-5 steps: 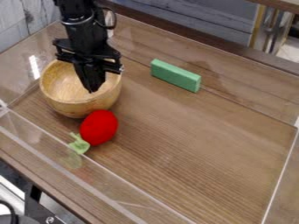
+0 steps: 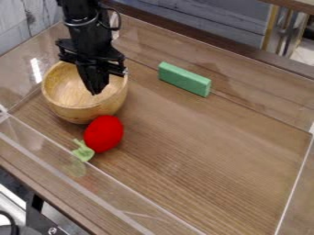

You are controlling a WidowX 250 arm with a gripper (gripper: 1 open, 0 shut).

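The black gripper [image 2: 90, 69] hangs over a wooden bowl [image 2: 61, 100] at the left, its fingertips low over the bowl's interior, shut with nothing visible between them. Beside the bowl's front right lies a red round object [image 2: 105, 134] with a pale green stem-like piece to its lower left. A green block [image 2: 185, 79] lies on the table to the back right of the bowl.
The wooden table [image 2: 221, 165] is clear across the right and front. A pale rail runs along the left edge, and a raised wooden ledge [image 2: 282, 7] is at the top right.
The gripper has shifted very slightly over the bowl. The bowl, red object and green block look unmoved.
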